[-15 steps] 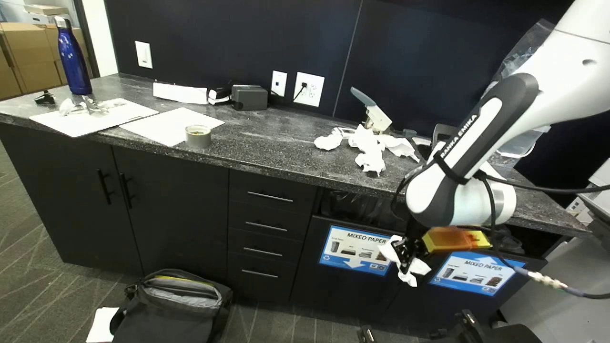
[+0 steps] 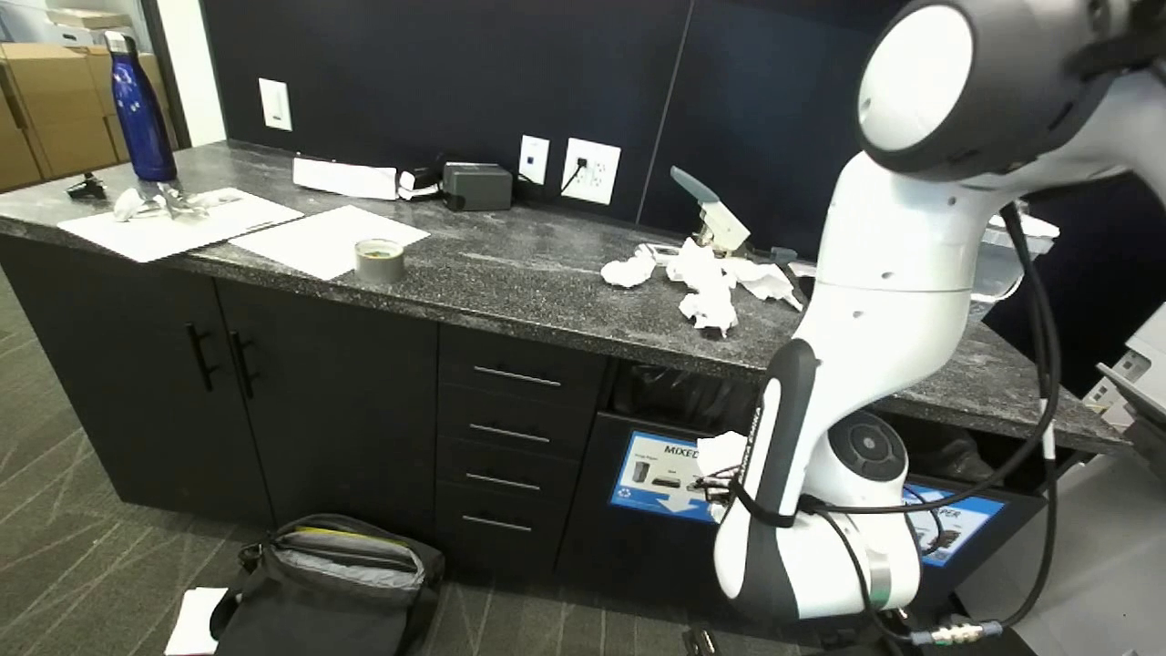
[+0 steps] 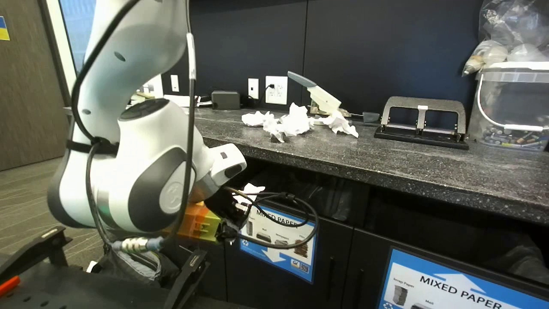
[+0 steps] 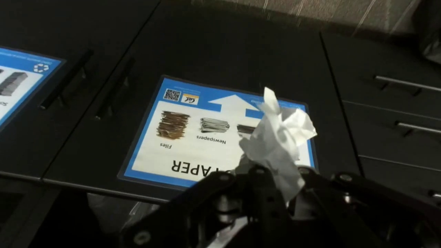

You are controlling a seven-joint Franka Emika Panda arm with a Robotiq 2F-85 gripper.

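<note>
My gripper is shut on a crumpled piece of white paper (image 4: 281, 136), which sticks out beyond the fingers in the wrist view. Behind it is the cabinet door with the blue and white mixed paper sign (image 4: 194, 153). Exterior view 2 has the held paper (image 3: 253, 190) below the counter's front edge, in front of the bin opening. In exterior view 1 the arm hides most of the gripper, and some white paper (image 2: 721, 453) shows beside it. More crumpled paper (image 2: 705, 286) lies on the counter (image 2: 525, 273).
A stapler (image 3: 324, 98) with its top raised, a hole punch (image 3: 424, 121) and a clear bucket (image 3: 509, 103) stand along the back of the counter. Farther left are a tape roll (image 2: 379, 261) and a blue bottle (image 2: 140, 115). A black bag (image 2: 328, 590) lies on the floor.
The arm has swung and turned: its lower links are now lower and more upright in exterior view 1. The gripper and its paper have moved left and somewhat up, partly behind the arm.
</note>
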